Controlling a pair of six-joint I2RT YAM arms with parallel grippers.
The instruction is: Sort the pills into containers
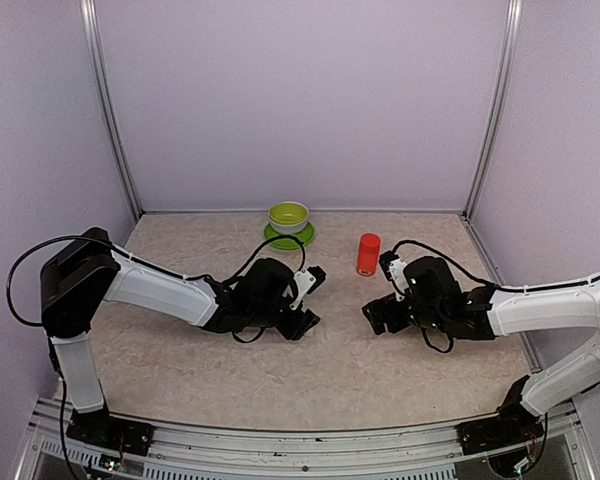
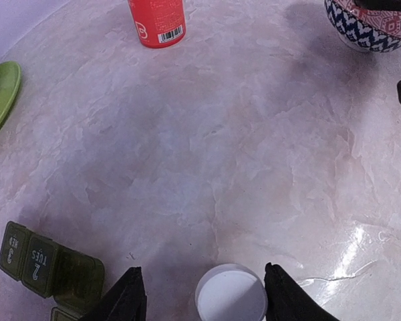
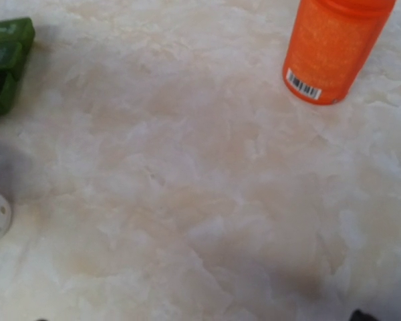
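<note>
In the left wrist view a white-capped pill bottle (image 2: 228,294) stands between the fingers of my left gripper, which are part open around it; whether they touch it is unclear. A green pill organizer with day-marked compartments lies left of it, also seen in the right wrist view (image 3: 3,60). My right gripper (image 1: 385,312) is held open to the right, only its fingertips showing at the bottom of its wrist view. No loose pills are visible.
A red-orange canister (image 1: 368,255) stands at the back right, and a green bowl (image 1: 288,213) on a green plate (image 1: 276,241) at the back. A patterned bowl (image 2: 371,37) is partly in view. The table's middle between the canister and bottle is clear.
</note>
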